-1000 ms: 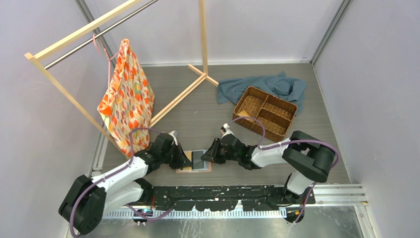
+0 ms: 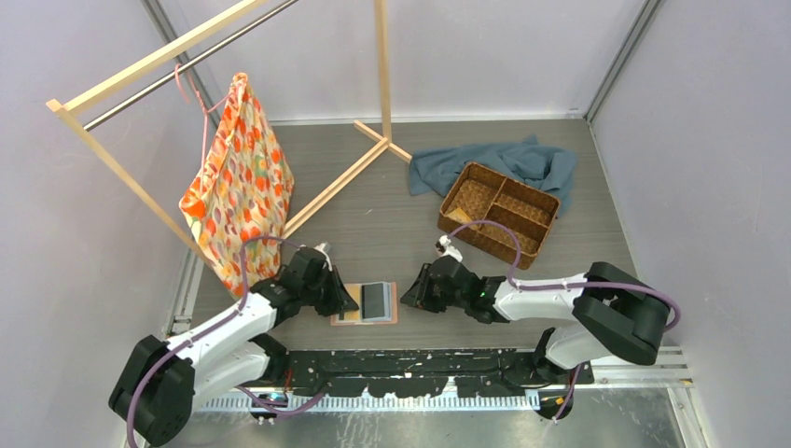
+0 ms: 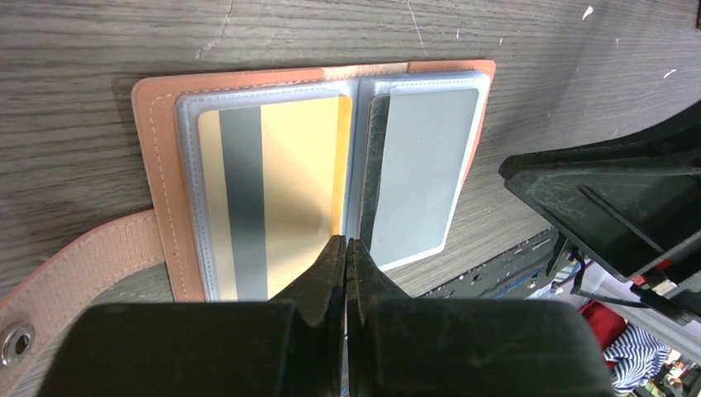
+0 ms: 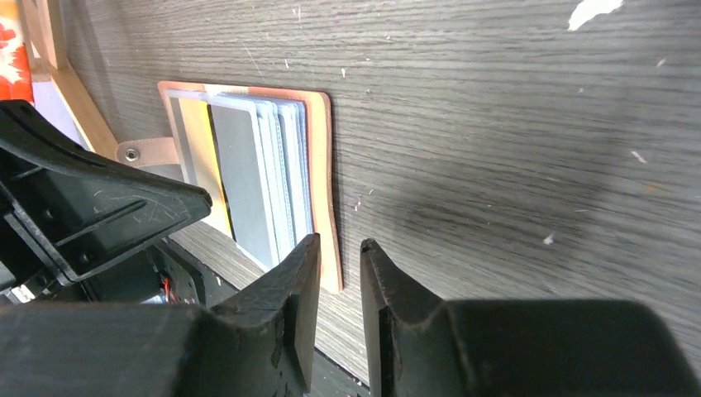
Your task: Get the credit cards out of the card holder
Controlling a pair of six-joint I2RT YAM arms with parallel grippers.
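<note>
An open pink card holder point(image 3: 157, 165) lies on the table between my grippers, a yellow striped card point(image 3: 293, 174) in its left sleeve and a grey card point(image 3: 422, 157) in its right one, as seen in the left wrist view. My left gripper is shut over the yellow card's lower part, nothing visible between its fingers. My right gripper stands just right of the holder, apart from it; its fingertips show a narrow gap with nothing visible in it, so its state is unclear.
A wicker basket point(image 2: 522, 222) and blue cloth point(image 2: 438, 168) lie at back right. A patterned fabric bag point(image 2: 238, 187) hangs from a wooden rack at left. Bare table point(image 2: 364, 224) is clear behind the holder.
My right gripper has moved right, away from the card holder, uncovering the grey card in the top view. The left arm has barely moved.
</note>
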